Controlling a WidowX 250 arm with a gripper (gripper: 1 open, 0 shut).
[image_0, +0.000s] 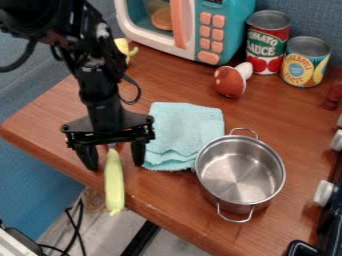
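Note:
The black gripper (114, 158) hangs over the left front of the wooden table with its fingers spread open, straddling the upper end of a yellow corn cob (115, 188). The corn lies at the table's front edge, apart from the fingers as far as shows. A folded light-blue cloth (183, 135) lies just right of the gripper, and a steel pot (241, 175) stands right of the cloth.
At the back are a teal toy microwave (194, 25), two cans (266, 45), a mushroom-like toy (230, 82) and a yellow object behind the arm. A black appliance (327, 215) is at the right edge. The table's left part (47, 125) is otherwise clear.

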